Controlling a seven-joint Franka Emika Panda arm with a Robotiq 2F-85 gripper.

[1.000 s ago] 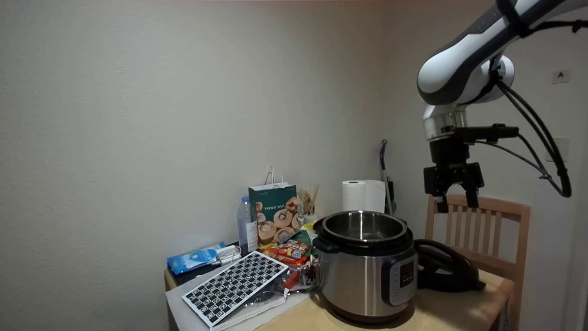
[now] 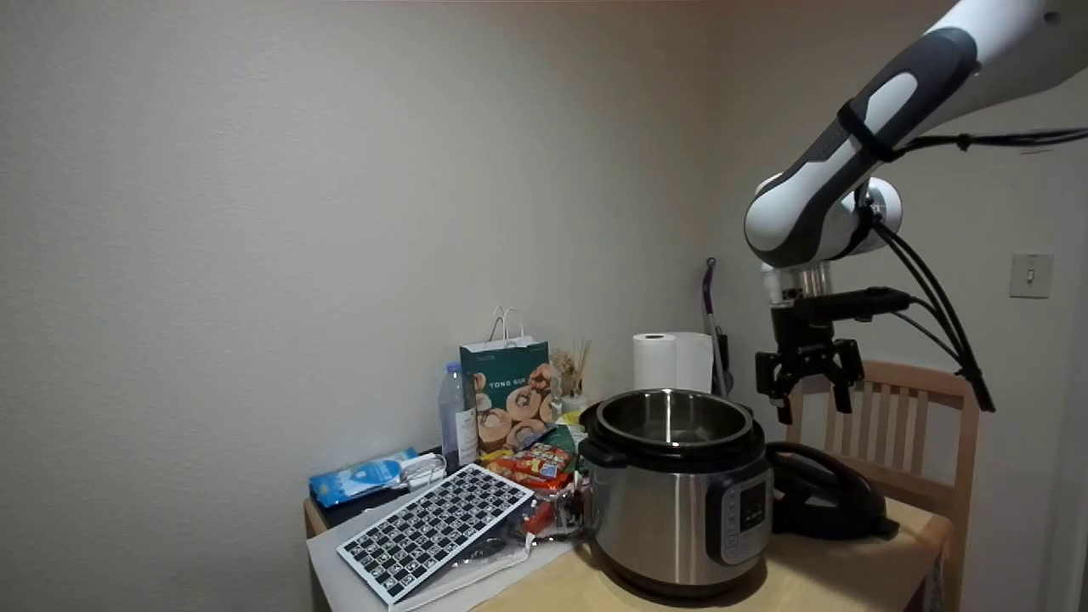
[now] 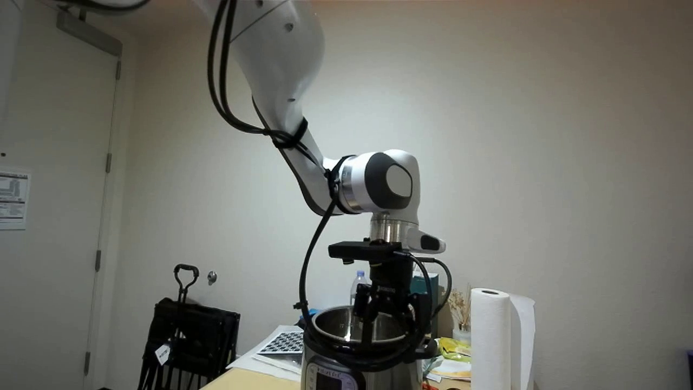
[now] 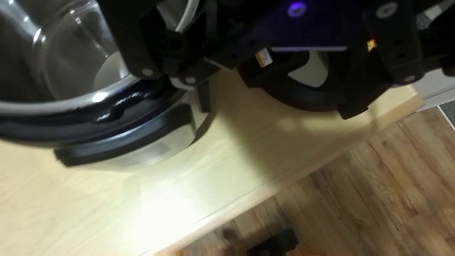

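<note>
My gripper [image 2: 813, 406] hangs in the air, pointing down, to the right of the steel pressure cooker [image 2: 653, 520] and above the level of its rim. Its two fingers are spread apart with nothing between them. The cooker has no lid on, and its shiny inner pot [image 4: 81, 55] looks empty in the part that shows. On the table beside the cooker lies its black lid [image 2: 826, 495], handle up. In the wrist view the lid [image 4: 298, 100] appears below and between the open fingers, partly covered by the gripper.
Left of the cooker are snack packets [image 2: 541, 464], a checkered board [image 2: 439, 530], a bottle [image 2: 456, 418] and a green paper bag [image 2: 510, 393]. A paper towel roll [image 3: 490, 338] stands behind. A wooden chair [image 2: 908, 439] adjoins the table's right end. The tabletop in front [image 4: 247, 140] of the lid is clear.
My arm has come down and moved left in exterior view 1, bringing the gripper nearer the cooker and lid. The objects on the table have stayed put.
</note>
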